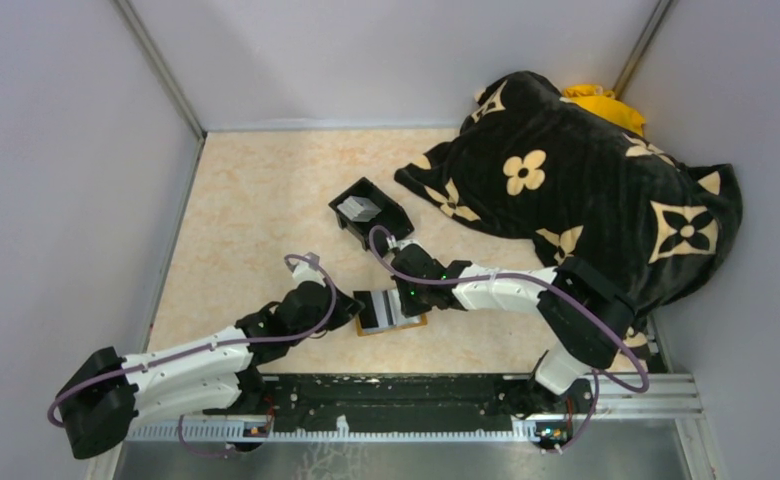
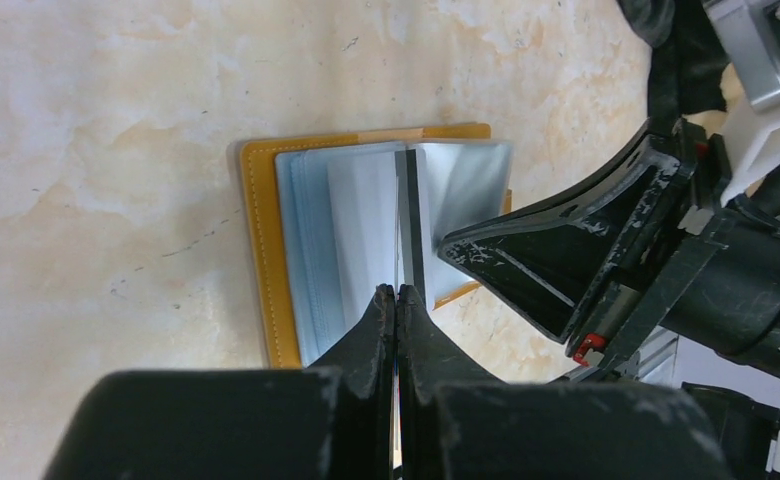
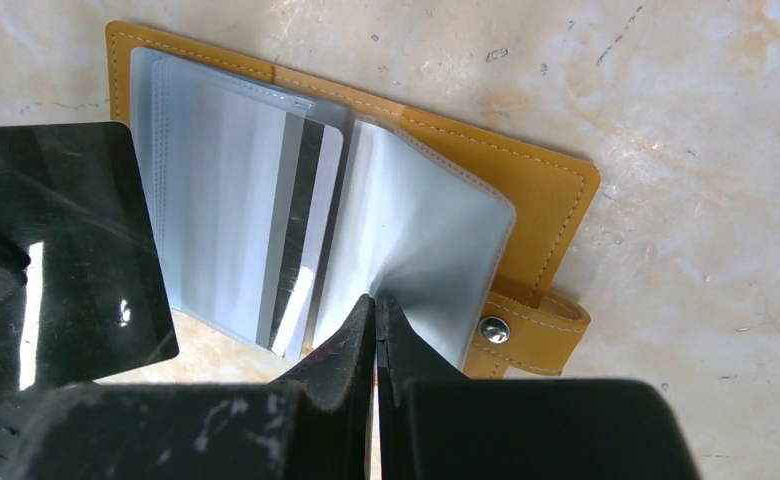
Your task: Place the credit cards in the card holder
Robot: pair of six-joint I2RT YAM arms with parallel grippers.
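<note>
The tan card holder [image 1: 392, 331] lies open on the table, its clear sleeves [image 3: 436, 220] facing up. A white card with a black stripe [image 3: 294, 220] shows in the left-hand sleeve. My left gripper is shut on a black card, seen as a thin upright line in the left wrist view. In the right wrist view this black card [image 3: 76, 270] stands out broad and glossy beside the holder's left end. My right gripper is shut, nothing visible between its fingers, with its tips at the right-hand sleeve; contact is unclear.
Behind the holder stands a black box [image 1: 394, 214] with pale cards [image 1: 358, 209] in it. A dark patterned blanket [image 1: 566, 175] fills the back right. Bare tabletop [image 1: 256, 200] extends to the left.
</note>
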